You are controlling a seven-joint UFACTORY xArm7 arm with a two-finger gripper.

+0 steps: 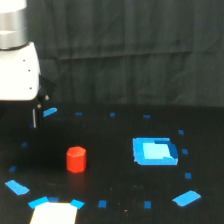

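Observation:
A small red block (pixel 76 159) with a faceted outline stands on the black table, left of centre. Above and to its left, the white arm's hand reaches into view, and my gripper (pixel 38 113) hangs below it, clear of the block. Its dark fingers barely stand out against the black background, so their opening is hard to read. I see nothing between them. On the right lies a blue-bordered square (pixel 138 150) with a pale blue middle, well apart from the block.
A pale cream object (pixel 53 214) with blue beside it is cut off by the bottom edge. Small blue marks dot the table, with larger strips such as the blue strip (pixel 186 198) at lower right. Between block and square the surface is clear.

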